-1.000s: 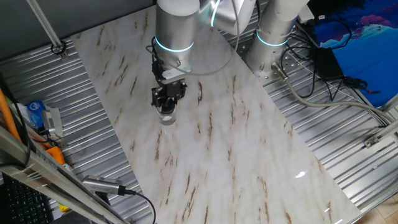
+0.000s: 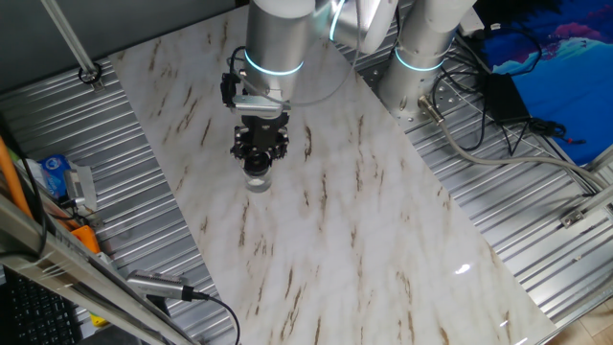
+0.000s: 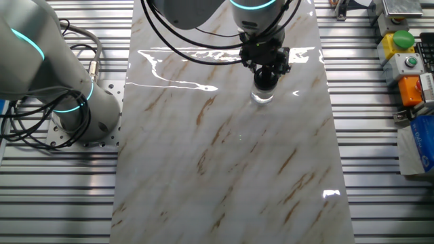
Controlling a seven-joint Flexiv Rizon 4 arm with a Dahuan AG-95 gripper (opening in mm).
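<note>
A small clear container [image 2: 258, 183] with a black top [image 2: 257, 164] stands on the marbled board [image 2: 326, 220], towards its left edge in exterior view 1. Directly above it hangs my black gripper [image 2: 258, 157], pointing down with its fingers around or just over the black top. In exterior view 2 the same clear container [image 3: 262, 95] shows below the gripper [image 3: 268, 70], the black top [image 3: 266, 79] close against the fingers. Whether the fingers press on the top or stand slightly apart from it cannot be told, dark against dark.
The rest of the board is bare. Beside it, on the ribbed metal table [image 3: 380, 203], sit a green push button [image 3: 403, 39], an orange box [image 3: 409, 90] and a blue package [image 3: 424, 139]. My arm's base [image 2: 407, 86] stands at the opposite side with loose cables nearby.
My gripper and wrist have turned about their upright axis over the container, and the wrist has shifted slightly right in exterior view 1. The container has stayed in place.
</note>
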